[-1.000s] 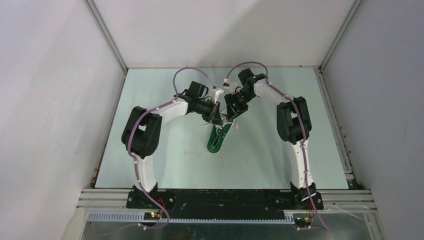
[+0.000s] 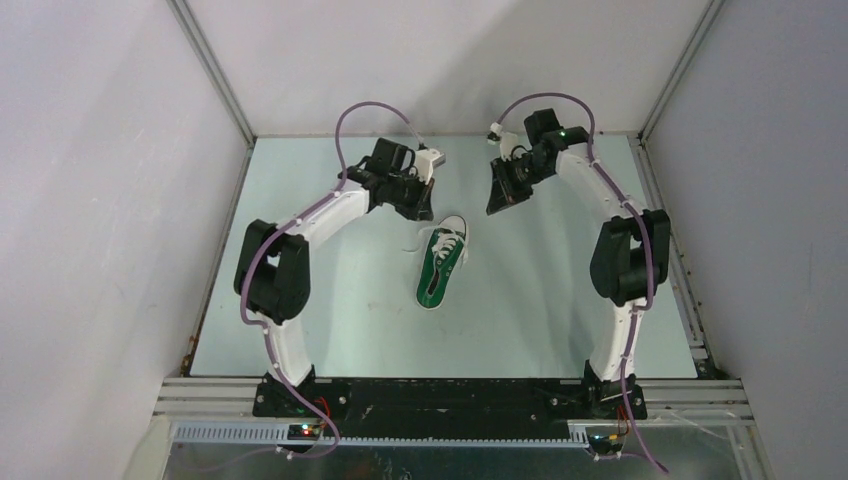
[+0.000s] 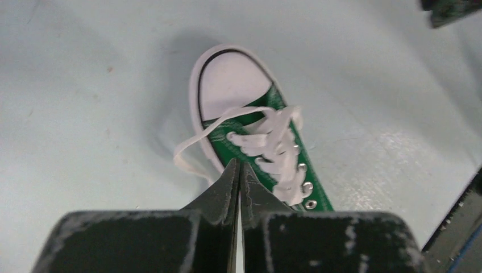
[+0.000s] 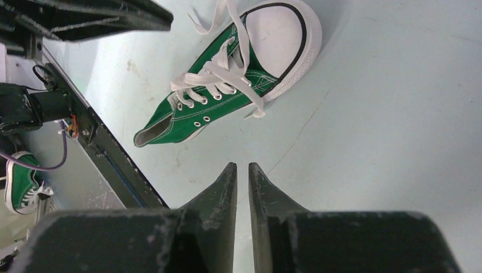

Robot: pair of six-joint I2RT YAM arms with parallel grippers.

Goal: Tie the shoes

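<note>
A green shoe (image 2: 438, 270) with a white toe lies on the table, toe pointing away from the front edge. White laces (image 3: 273, 148) cross loosely over it; one strand (image 3: 190, 149) hangs over the side in the left wrist view, and another lace end (image 4: 256, 109) drapes over the opposite side in the right wrist view. My left gripper is shut above the shoe, nothing between its fingers, and the laces lie outside them. Clear of the shoe, to its right, my right gripper has a narrow gap between its fingertips, with only table visible through it.
Bare table (image 2: 560, 330) surrounds the shoe on both sides and in front. In the right wrist view, another green shoe (image 4: 21, 183) appears beyond the table's front rail (image 4: 102, 142). Pale walls (image 2: 110, 200) enclose the sides and back.
Both grippers have moved up the table, away from the shoe; the right one also swung right. Earlier, both grippers were at the laces. My left gripper closed its fingers there but caught no lace, and the white strands stayed on the shoe.
</note>
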